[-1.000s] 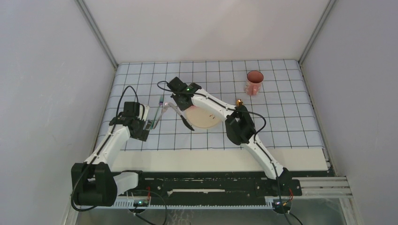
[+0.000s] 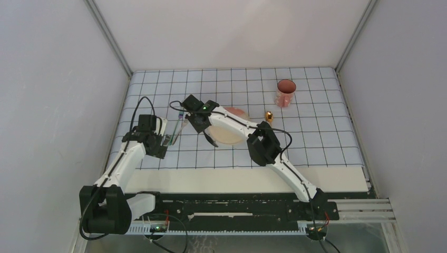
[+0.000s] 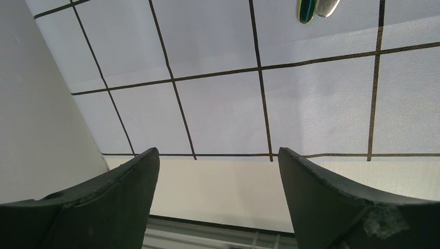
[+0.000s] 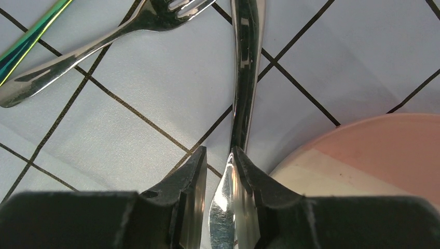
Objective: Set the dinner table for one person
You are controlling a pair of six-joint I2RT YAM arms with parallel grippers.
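Note:
A silver knife [image 4: 246, 78] lies on the tiled table beside the plate [image 4: 358, 155], its blade end running under my right gripper. That gripper stands open just above the knife, narrowly, and the knife is not gripped. To its left lie a silver fork [image 4: 98, 46] and a green-handled utensil [image 4: 31, 39], whose far end leaves the right wrist view. My left gripper, fingers apart and empty, hovers over the table's front left. Ends of the green handle [image 3: 307, 9] and a silver handle [image 3: 327, 6] show above it. The right arm partly covers the plate.
A pink mug [image 2: 285, 94] stands at the back right. A gold-coloured item [image 2: 269, 115] lies right of the plate, partly behind the right arm [image 2: 240, 125]. The table's right side is otherwise clear, and a wall [image 3: 31, 129] borders its left.
My right gripper has moved left, toward the front and down over the knife, whose upper part it hides in the top view. The left arm looks still.

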